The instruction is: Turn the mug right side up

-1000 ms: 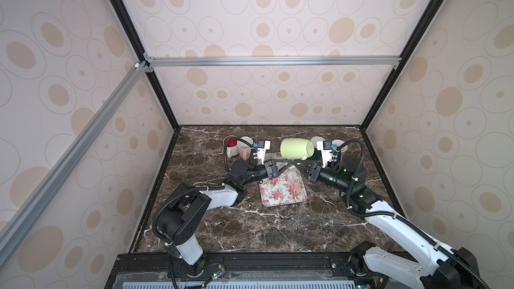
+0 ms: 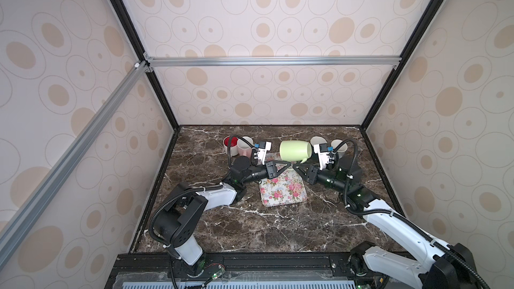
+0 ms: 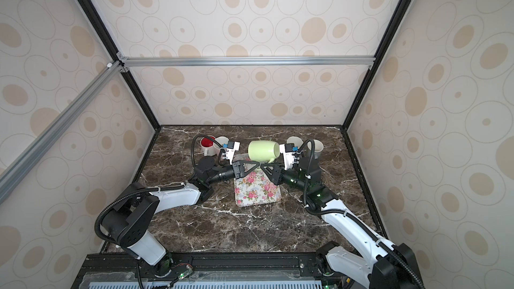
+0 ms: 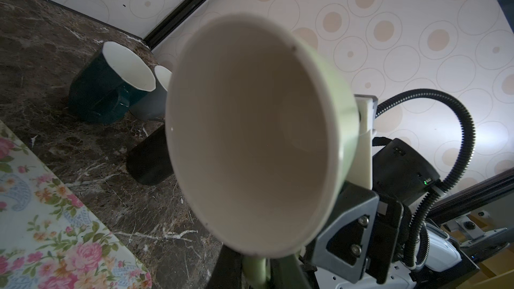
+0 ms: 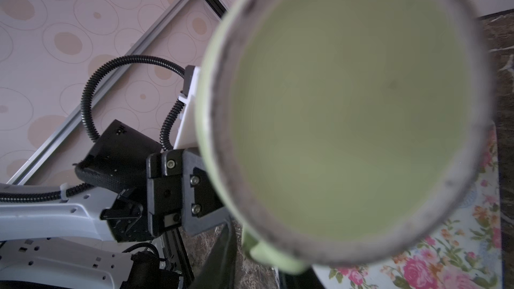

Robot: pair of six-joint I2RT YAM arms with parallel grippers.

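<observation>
A pale green mug (image 2: 293,151) is on its side in the air at the far end of the floral tray (image 2: 283,195). Its white open mouth (image 4: 251,133) faces left and its base (image 5: 353,107) faces right. The handle points down; in the left wrist view it runs between the dark fingers of my left gripper (image 2: 289,164), which is shut on it. Close by the handle's other side, my right gripper (image 2: 295,166) has its fingers (image 5: 219,262) spread, with a gap between them. The mug covers much of both wrist views.
A dark green mug (image 4: 109,83) and a grey one (image 4: 152,99) stand at the back right. A red-lined mug (image 3: 207,144) and a pinkish one (image 2: 244,147) are at the back left. The front counter (image 2: 267,230) is clear.
The right gripper has shifted slightly down and left, and its fingers stand wider apart. The mug has barely moved; the left arm has stayed nearly still.
</observation>
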